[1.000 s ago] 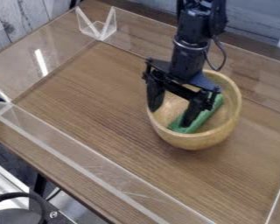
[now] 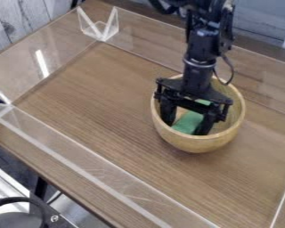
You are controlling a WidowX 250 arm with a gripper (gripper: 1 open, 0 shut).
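Observation:
A round light wooden bowl [image 2: 195, 139] sits on the table at centre right, with a green object [image 2: 185, 123] inside it. My black gripper [image 2: 192, 114] is down inside the bowl from above, open, its fingers spread around or over the green object. Whether the fingertips touch it is hidden by the gripper itself.
The wooden table [image 2: 79, 89] is mostly clear to the left and front. A clear plastic V-shaped piece [image 2: 100, 27] is at the back left. A dark cable-like piece [image 2: 20, 218] lies at the lower left corner.
The gripper has moved slightly right and turned within the bowl. The green object has shifted from the right part of the bowl toward its middle.

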